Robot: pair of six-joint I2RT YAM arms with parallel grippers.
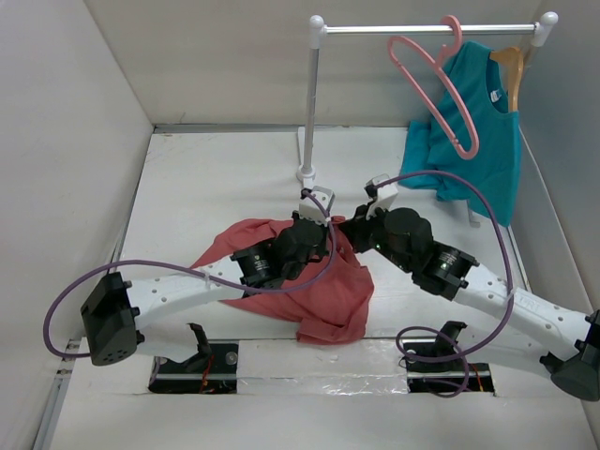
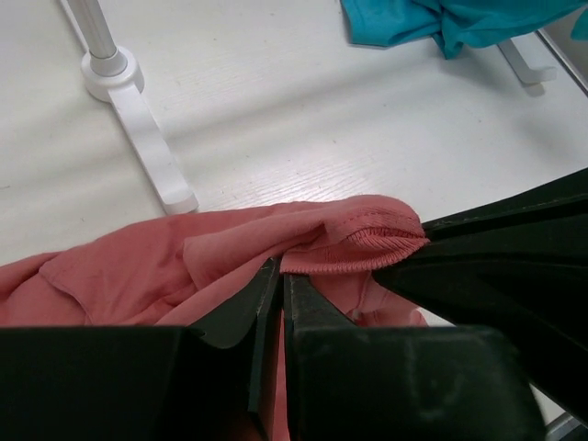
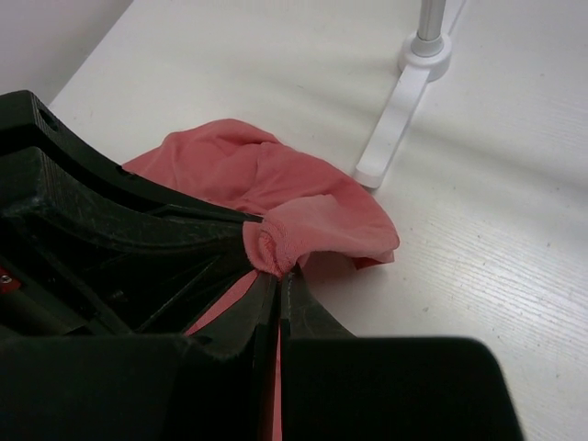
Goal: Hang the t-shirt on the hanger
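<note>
The red t-shirt (image 1: 328, 305) lies bunched on the white floor, a folded ribbed edge of it (image 2: 358, 241) raised between my two grippers. My left gripper is shut on that edge, a thin fold at its fingertips. My right gripper is also shut on the raised fold, close beside the left one; in the left wrist view its dark body fills the right side. The pink hanger (image 1: 422, 70) hangs empty on the rail above and to the right.
A white rail stand (image 1: 311, 112) rises behind the shirt, its foot just beyond it. A teal garment (image 1: 487, 159) on a wooden hanger hangs at the back right. Free floor (image 1: 178, 187) shows at back left.
</note>
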